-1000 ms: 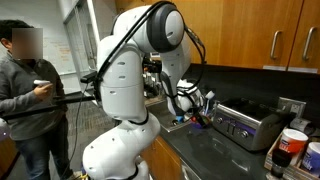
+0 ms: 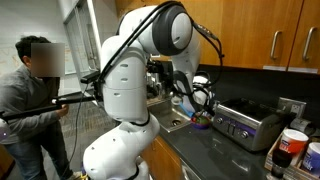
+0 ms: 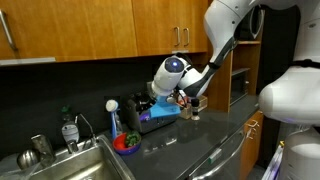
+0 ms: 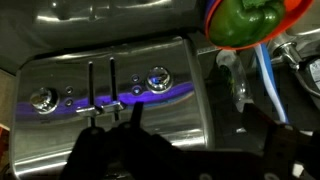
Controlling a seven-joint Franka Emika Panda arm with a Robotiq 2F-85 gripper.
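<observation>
In the wrist view my gripper stands open, its dark fingers apart with nothing between them. Below it is the silver toaster (image 4: 70,140), showing two levers and two round knobs. A red bowl (image 4: 298,12) holding a green object (image 4: 245,22) lies at the upper right of that view. Exterior view 2 has the bowl (image 3: 127,150) on the counter, left of the toaster (image 3: 143,124), while my blue-marked hand is in front of the toaster. In exterior view 1 the fingertips are too small to make out.
A blue-handled brush (image 4: 270,80) is near the bowl. The sink (image 3: 75,166) lies to the left in exterior view 2. Stacked cups (image 2: 290,145) stand at the right in exterior view 1. Much of the front counter (image 2: 205,150) is clear. A person (image 2: 38,105) stands at the left.
In exterior view 1 my hand has risen and shifted a little to the right, toward the toaster. The person's raised arm has lowered.
</observation>
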